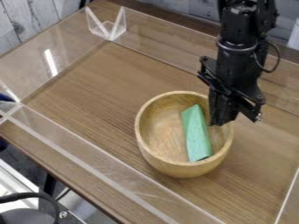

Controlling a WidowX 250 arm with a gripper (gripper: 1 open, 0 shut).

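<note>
A wooden bowl (163,131) sits on the table at centre right, holding a long green object (195,133) that lies lengthwise inside it. The black robot gripper (222,110) hangs from above, just over the bowl's back right rim. Its fingertips are dark and small, so whether anything is between them is hard to make out; no held object shows.
The wooden tabletop (82,96) is mostly clear to the left and front. Clear plastic pieces (107,26) stand at the back left. A black cable or part (26,208) is at the bottom left corner.
</note>
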